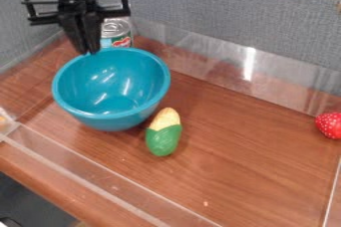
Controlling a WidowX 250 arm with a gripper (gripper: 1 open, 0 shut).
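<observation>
My black gripper point(86, 42) hangs at the upper left, its fingertips pointing down just above the back left rim of a teal bowl point(111, 106). Behind it, partly hidden, a silver can point(118, 34) with a coloured label stands on the wooden floor. A toy corn cob point(164, 135), yellow and green, lies to the right of the bowl. A red strawberry point(328, 124) rests at the right edge. Whether the fingers are apart or closed is hard to tell from this angle.
Grey padded walls point(220, 37) enclose the wooden surface point(246, 161), with clear plastic strips along its edges. The middle and right of the floor are mostly free.
</observation>
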